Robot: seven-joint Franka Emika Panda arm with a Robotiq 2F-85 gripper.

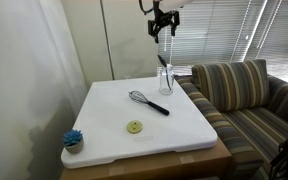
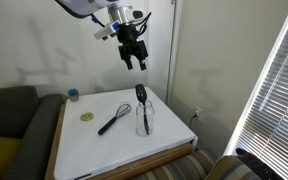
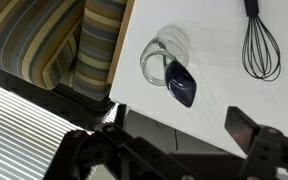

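A clear glass jar stands upright near the far right corner of the white table in exterior view 1. A dark-headed utensil leans in it, head above the rim. From the wrist view, this utensil's head points toward my gripper. High above the table, my gripper is open, with nothing between its fingers and clear of the jar. A whisk with a black handle lies on the table beside the jar.
A yellow round object and a small potted blue plant sit on the near part of the white table. A striped sofa borders its right side. Much of the tabletop is bare.
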